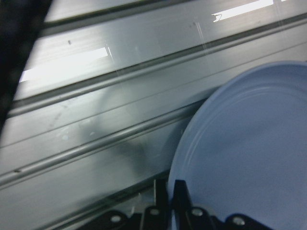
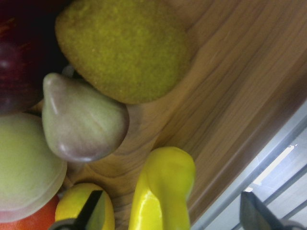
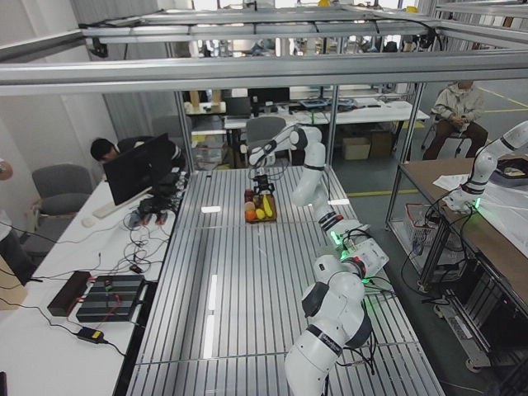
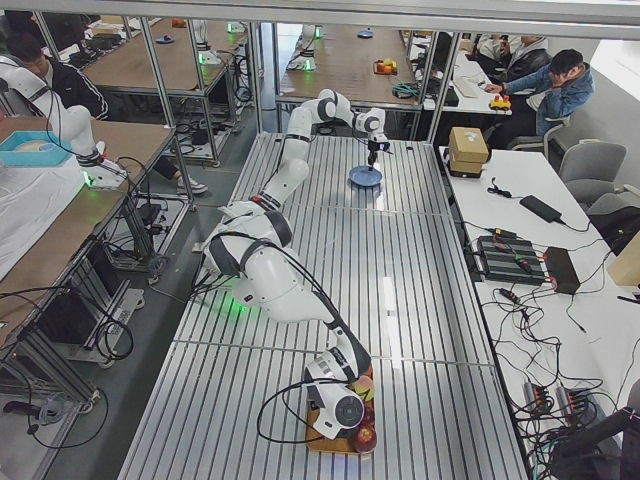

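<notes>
A blue plate [image 4: 365, 176] [image 1: 244, 143] lies on the slatted metal table. My left gripper is at its rim, fingertips close together with the rim at them; whether they grip it is unclear. My right gripper is open over a wooden fruit tray [image 3: 272, 218] [image 2: 244, 96], its fingers either side of a yellow banana [image 2: 163, 177]. Also in the tray are a kiwi [image 2: 122, 48], a fig [image 2: 84, 120], a dark red apple [image 2: 19, 72] and several other fruits.
Slatted table [image 3: 247, 289] is clear between plate and tray. Metal frame posts rise at its edges. A white side table [image 4: 530, 210] with boxes, electronics and cables runs alongside; another bench [image 3: 437, 173] with a robot arm stands across the aisle.
</notes>
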